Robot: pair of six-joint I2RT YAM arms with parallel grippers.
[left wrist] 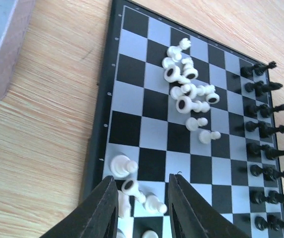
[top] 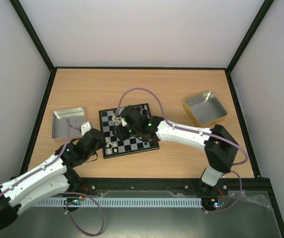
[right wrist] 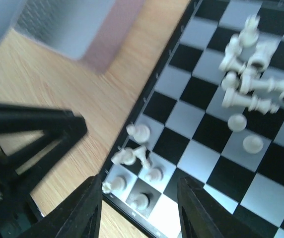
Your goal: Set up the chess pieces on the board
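The chessboard (top: 142, 144) lies mid-table. Black pieces (left wrist: 276, 196) stand in two rows along its right side. Several white pieces (left wrist: 186, 101) lie or stand in a cluster on upper squares; others (right wrist: 139, 201) are at the lower left corner, some standing, some tipped. My left gripper hangs over that corner, fingers apart; whether anything is between them is unclear beyond the pieces below. My right gripper is over the board's left part, fingers apart above white pieces, none visibly held.
A silver tray (top: 68, 126) with pinkish sides stands left of the board, a gold-sided tray (top: 204, 106) at the back right. The rear of the table is otherwise bare.
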